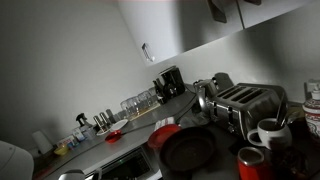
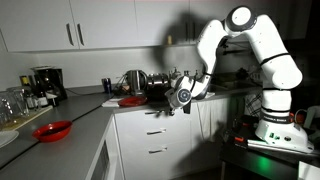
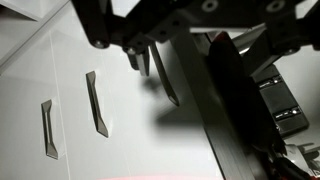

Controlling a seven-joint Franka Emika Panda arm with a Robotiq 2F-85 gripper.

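My gripper hangs in front of the white drawers, at about the height of the counter edge in exterior view 2. Its fingers stand open in the wrist view, and I make out nothing held. One dark finger reaches down close to a dark bar handle on a white front. Whether they touch, I cannot tell. Two more dark handles, a middle one and a left one, sit on the fronts farther left.
The counter above carries a black pan, a silver toaster, a white mug and a red can. A red bowl stands on the left counter. Open floor lies in front of the drawers.
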